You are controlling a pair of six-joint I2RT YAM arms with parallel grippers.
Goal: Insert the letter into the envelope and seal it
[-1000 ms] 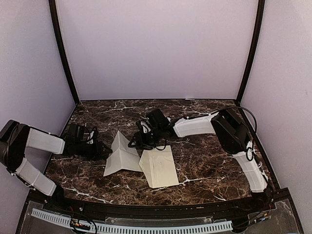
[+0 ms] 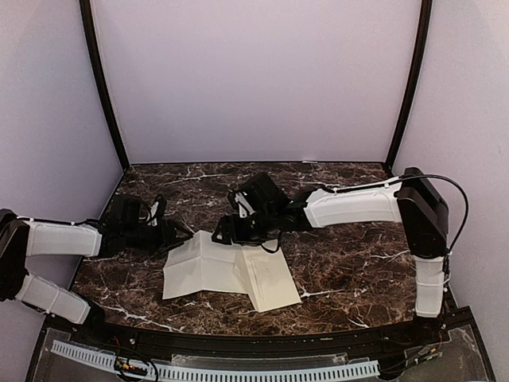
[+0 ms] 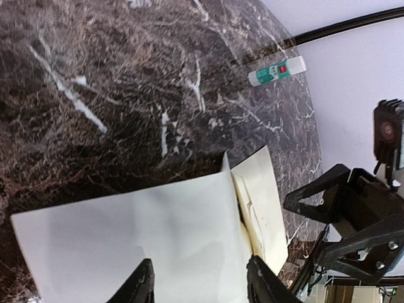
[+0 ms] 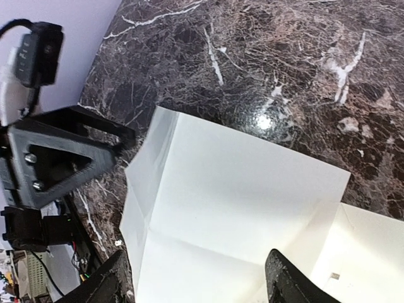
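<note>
The white letter (image 2: 183,270), creased and partly raised, spreads across the left middle of the table. Its right side meets the cream envelope (image 2: 274,278), whose raised left part leans near it; whether any of the letter is inside, I cannot tell. My left gripper (image 2: 181,237) is at the letter's upper left edge. In the left wrist view its fingers (image 3: 137,287) stand apart, with the letter (image 3: 145,240) spread below. My right gripper (image 2: 226,231) is over the letter's upper right corner, by the envelope's top. Its fingers (image 4: 287,278) are also apart, above the paper.
A white and green glue stick (image 3: 276,71) stands on the dark marble table beyond the envelope. The two grippers are close together over the paper. Free room shows at the back and right of the table (image 2: 358,270).
The letter's raised fold has come down and its left side has spread leftward. The envelope has shifted slightly right and turned. My left gripper has moved a little; my right gripper has edged rightward.
</note>
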